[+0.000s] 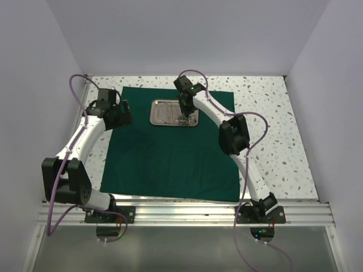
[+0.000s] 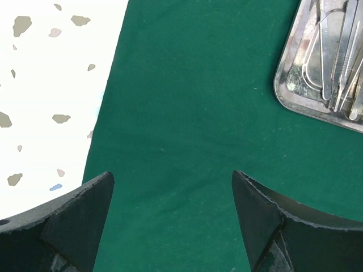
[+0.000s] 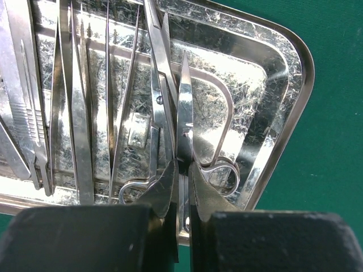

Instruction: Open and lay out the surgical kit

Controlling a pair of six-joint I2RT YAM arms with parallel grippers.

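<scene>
A metal tray [image 1: 152, 116] of surgical instruments lies toward the back of the green cloth [image 1: 170, 164]. Over its right part, my right gripper is shut on a pointed steel instrument [image 3: 185, 113], seemingly scissors; its blade points away from the fingers, which hide much of the rest. Beside and partly under it lie ring-handled scissors [image 3: 159, 45]. Tweezers [image 3: 82, 130] and scalpel handles [image 3: 25, 85] fill the tray's left side. My left gripper is open and empty over the cloth, left of the tray.
Speckled white table [image 1: 269, 136] shows around the cloth, with clear room on the right. The front and middle of the cloth are bare. Slim instruments lie close together in the tray, some crossing.
</scene>
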